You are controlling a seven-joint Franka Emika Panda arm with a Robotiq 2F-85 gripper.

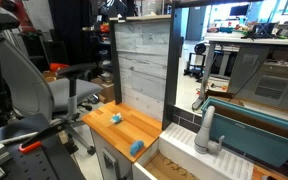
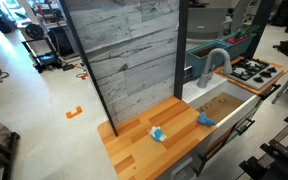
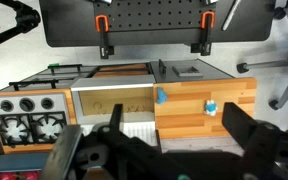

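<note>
In the wrist view, my gripper stands open with its fingers wide apart, high above a small toy kitchen. Nothing shows between the fingers. A small blue object [image 3: 161,96] lies on the wooden counter [image 3: 184,128], close to the sink's edge; exterior view 2 shows this blue object [image 2: 204,119] too. Farther along the same counter is a small white and blue item [image 3: 211,107], apart from the blue one. Exterior view 1 has the white and blue item [image 1: 116,118] near the grey plank backboard [image 1: 142,55]. The gripper is not clearly seen in either exterior view.
Beside the counter is a white sink with a brownish bottom [image 2: 220,103] and a grey-white faucet [image 1: 206,130]. A stove top with burners [image 3: 32,118] lies beyond it. Behind the faucet stands a teal bin [image 1: 249,130]. Much of the wooden counter is clear.
</note>
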